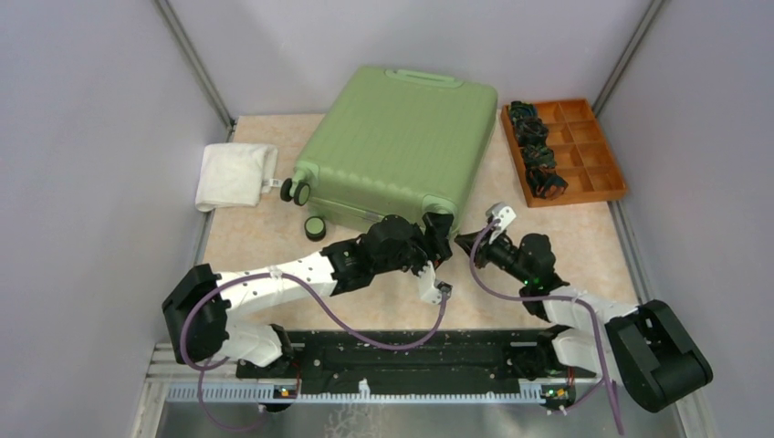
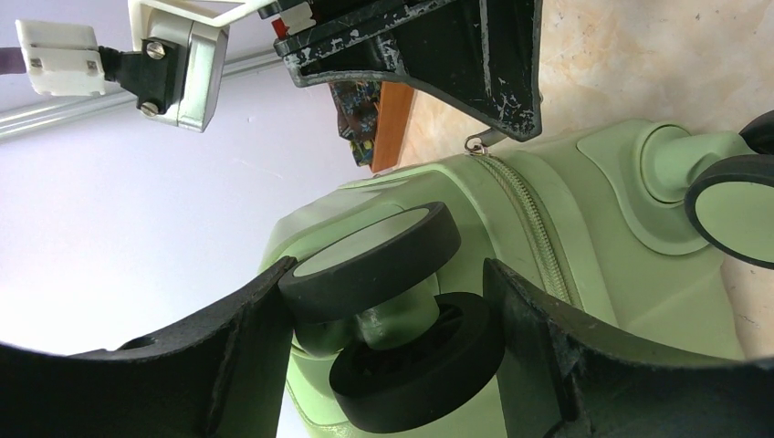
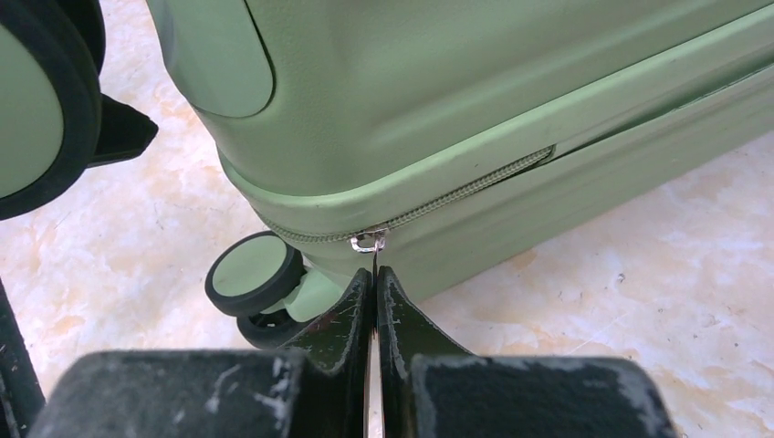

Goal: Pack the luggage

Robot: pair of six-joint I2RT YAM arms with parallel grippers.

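Note:
A closed green hard-shell suitcase [image 1: 392, 137] lies flat on the table. In the left wrist view my left gripper has its fingers around a black-rimmed caster wheel [image 2: 365, 254] at the suitcase's near right corner; whether it grips firmly is unclear. My right gripper is shut at the zipper pull [image 3: 368, 242] on the suitcase's side zipper [image 3: 465, 187]; any thin tab between the fingertips is hard to make out.
A wooden divided tray [image 1: 584, 155] with dark folded items stands at the back right. A white towel [image 1: 228, 173] lies at the left. Table space is clear in front.

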